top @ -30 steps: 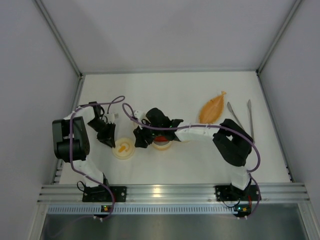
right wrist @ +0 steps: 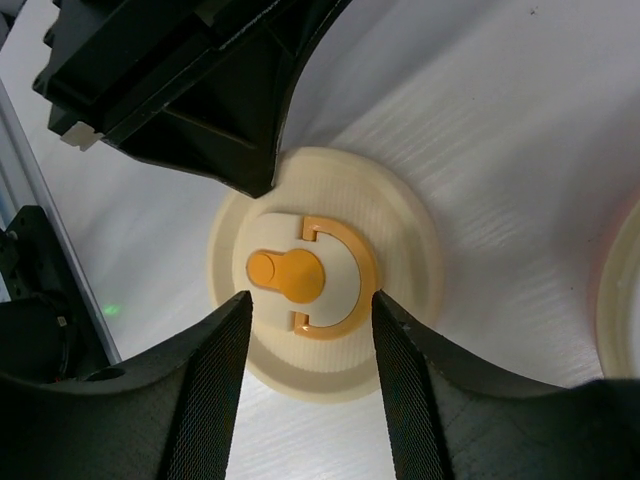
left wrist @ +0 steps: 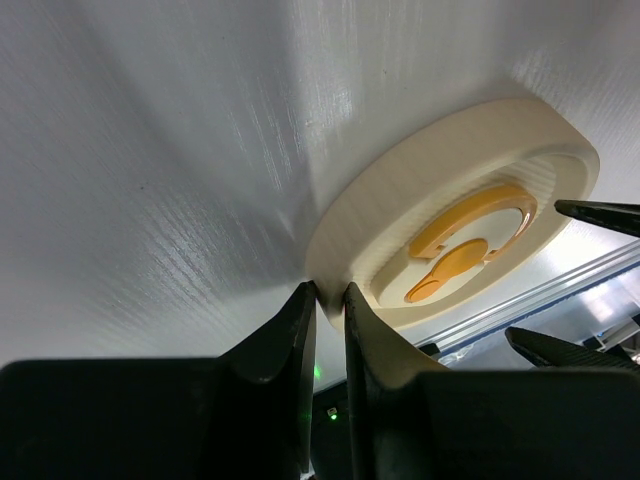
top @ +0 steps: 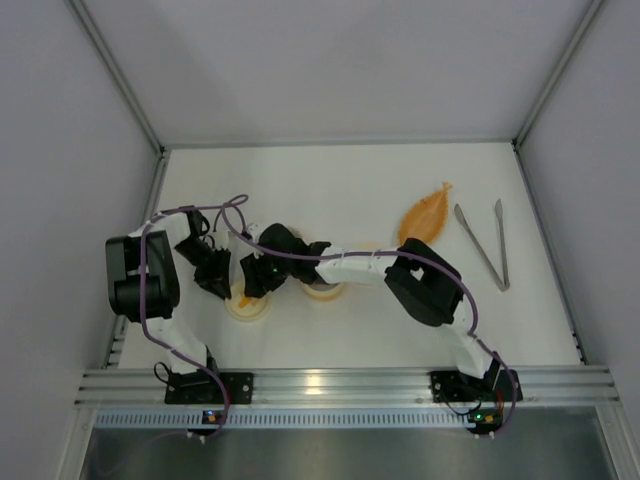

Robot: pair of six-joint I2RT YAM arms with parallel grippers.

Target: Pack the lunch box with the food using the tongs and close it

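A round cream lid [top: 246,308] with an orange handle [right wrist: 345,270] lies near the table's front left. In the left wrist view my left gripper is shut on the lid's rim. One black finger of that gripper covers part of the rim in the right wrist view. My right gripper is above the lid, fingers part open and empty, with the handle showing between and beyond its fingertips. The round lunch box [top: 322,294] stands right of the lid, partly covered by the right arm.
A brown oval tray [top: 424,215] lies at the right, and tongs [top: 503,245] lie beyond it. The back of the table is clear. The right arm stretches across the middle.
My right gripper has moved left from beside the lunch box to over the lid, beside the left gripper. The left arm has stayed nearly still and the lid has hardly moved.
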